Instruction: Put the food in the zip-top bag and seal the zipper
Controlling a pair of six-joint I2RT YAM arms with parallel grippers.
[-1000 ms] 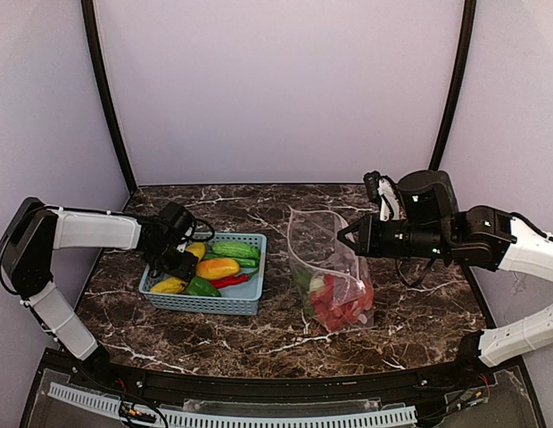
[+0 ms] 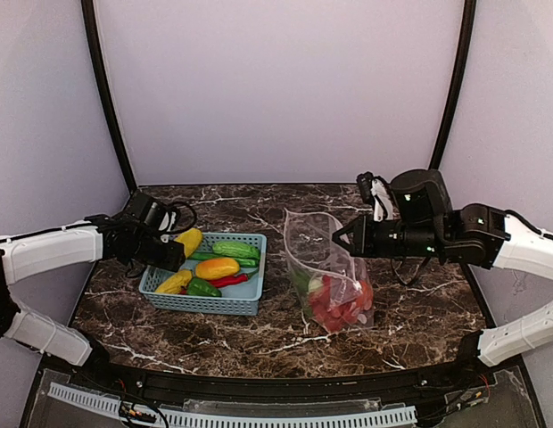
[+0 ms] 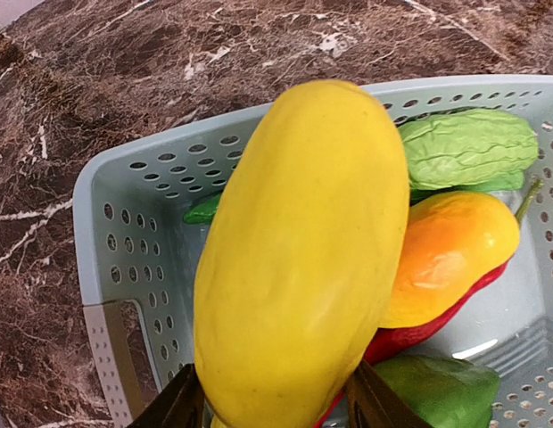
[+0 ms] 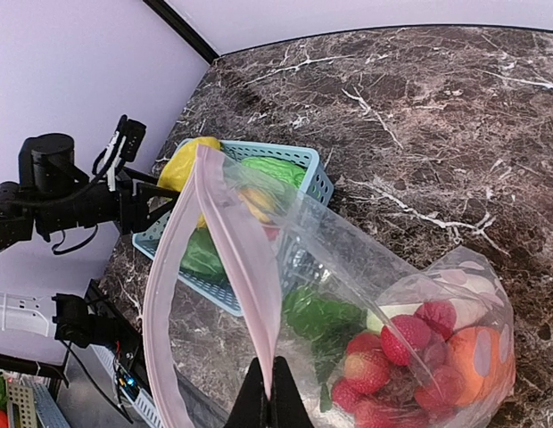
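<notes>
A large yellow fruit or vegetable (image 3: 303, 241) is between the fingers of my left gripper, which is shut on its lower end. In the top view this yellow piece (image 2: 189, 239) sits high at the left side of the blue basket (image 2: 205, 305). The clear zip top bag (image 2: 303, 234) stands with its mouth gaping and food, mostly red, at its bottom. My right gripper is shut on the bag's pale rim (image 4: 245, 259) and keeps that edge raised.
Still in the basket are an orange-yellow pepper (image 2: 218, 267), a green pepper (image 2: 202, 287), a red chili (image 2: 230, 281), a light green vegetable (image 2: 235, 249) and another yellow piece (image 2: 173, 283). Bare marble tabletop (image 2: 276, 343) lies between basket and bag, and in front of them.
My left gripper has risen and shifted slightly left, carrying the yellow piece up out of the basket's contents. The right arm and the bag have barely moved.
</notes>
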